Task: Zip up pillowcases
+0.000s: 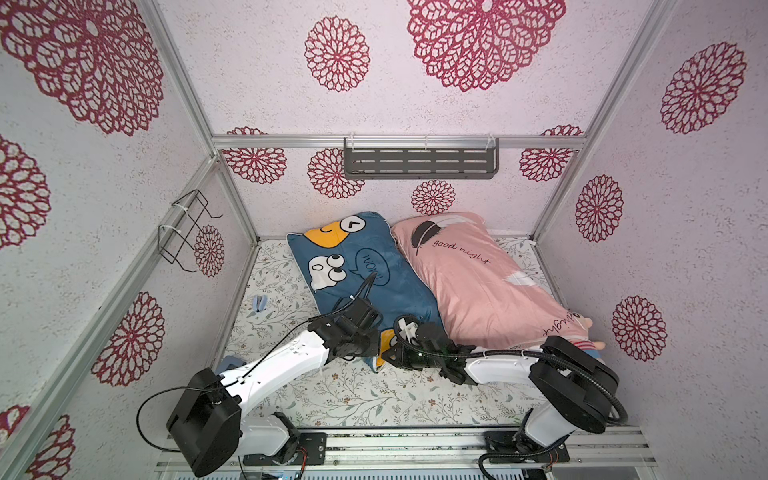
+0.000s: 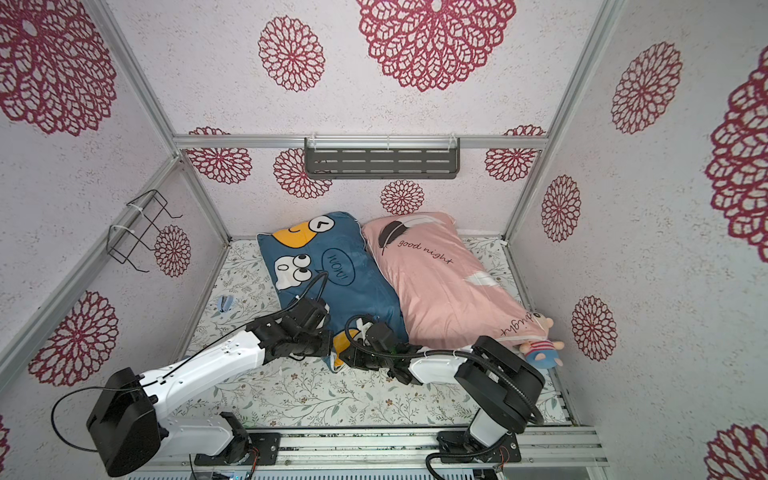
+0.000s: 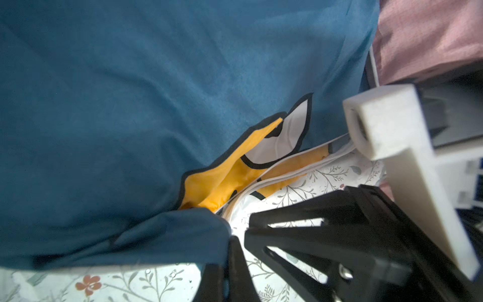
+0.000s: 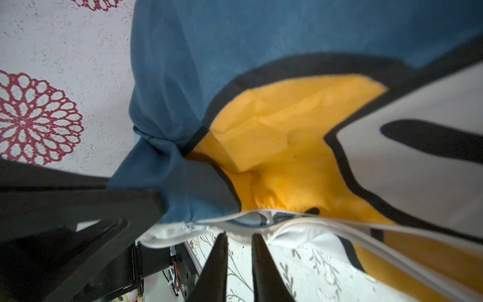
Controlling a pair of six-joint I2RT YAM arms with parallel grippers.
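Observation:
The blue pillowcase (image 1: 376, 288) with cartoon prints lies in the middle, its white-edged zipper opening (image 4: 352, 226) along the near edge over a yellow print. My left gripper is at the near corner, shut, with blue fabric folded over its fingertips; whether any is pinched cannot be told. My right gripper is just right of it, beside the white zipper edge, its fingers close together with a narrow gap; I see nothing clearly held between them. A pink pillowcase (image 1: 480, 288) with "good night" lies to the right.
A plush toy (image 2: 541, 352) lies by the pink pillowcase at the right wall. A small light-blue item (image 1: 258, 303) lies left of the blue pillowcase. A grey rack (image 1: 420, 160) hangs on the back rail. The near strip of floor is mostly bare.

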